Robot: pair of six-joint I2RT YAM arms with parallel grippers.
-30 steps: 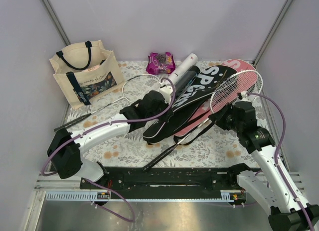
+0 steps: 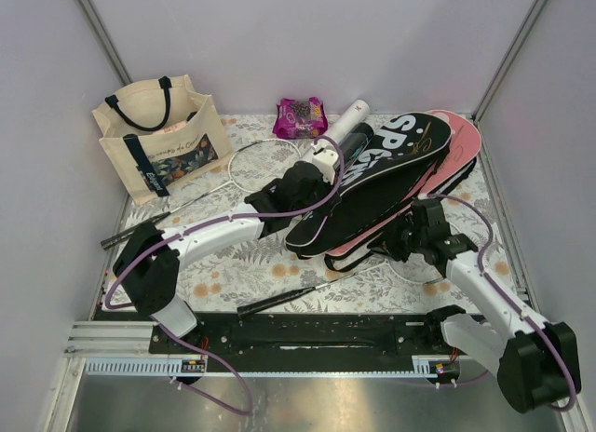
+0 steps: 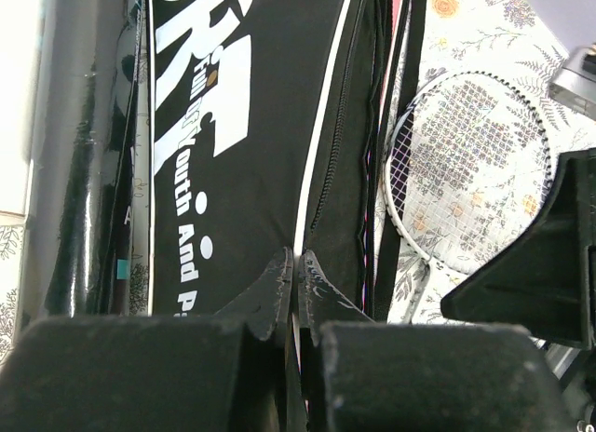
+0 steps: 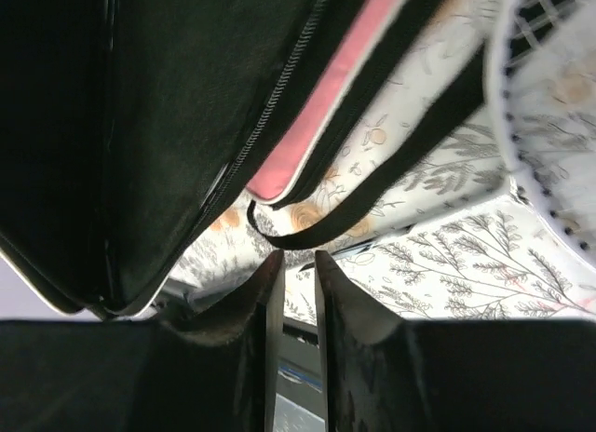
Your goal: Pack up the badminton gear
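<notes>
The black racket bag (image 2: 400, 139), with white lettering, lies slanted over a pink one (image 2: 463, 143). My left gripper is shut on the black bag's white-piped edge. Its opening gapes toward the right arm. Low by the bags' near end, my right gripper stands slightly open, its fingers empty. One racket lies on the cloth: its handle (image 2: 277, 302) points left, and its head (image 3: 475, 171) rests partly under the right arm. A second racket's handle (image 2: 135, 235) is at the left, its head (image 2: 250, 155) near the tubes.
A beige tote bag (image 2: 168, 157) stands open at the back left. A purple packet (image 2: 300, 118) is at the back wall. A white tube (image 2: 352, 117) and a dark tube (image 2: 356, 139) lie along the black bag's left side. The front-left cloth is mostly clear.
The racket that my right gripper held up a second ago now lies flat on the cloth. The right arm lowered toward the front; the left moved slightly right and back with the bag edge.
</notes>
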